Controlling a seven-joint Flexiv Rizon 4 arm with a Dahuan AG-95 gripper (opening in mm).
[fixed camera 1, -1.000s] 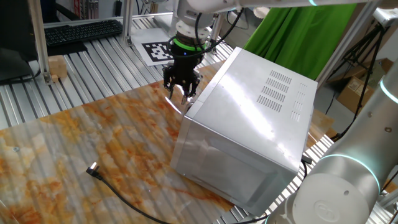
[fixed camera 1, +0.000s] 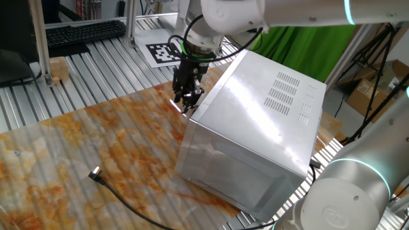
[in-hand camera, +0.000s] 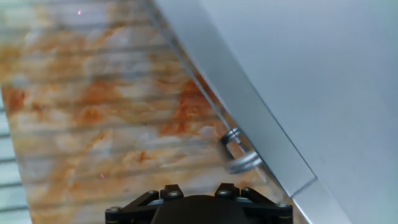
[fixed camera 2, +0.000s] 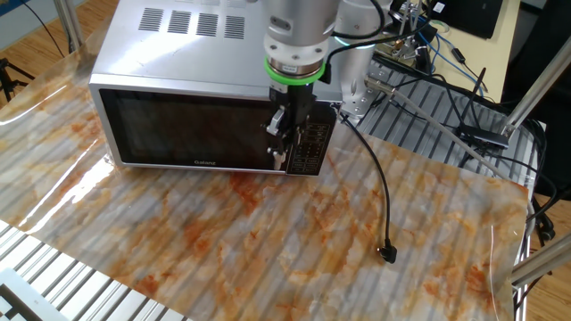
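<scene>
A silver microwave stands on the marbled sheet; its dark door and button panel face the open part of the table. A small metal handle juts from the door's front edge in the wrist view. My gripper hangs in front of the door near the panel, close to the handle. At the bottom of the wrist view its two black fingers are spread apart, open, with nothing seen between them. Whether they touch the handle is hidden.
A black power cord with its plug lies loose on the marbled sheet. The sheet is otherwise clear before the door. A printed marker sheet and keyboard lie beyond it.
My gripper has turned and tilted beside the microwave's front edge, while the arm above it shifted rightward in exterior view 1. The microwave and cord have stayed put.
</scene>
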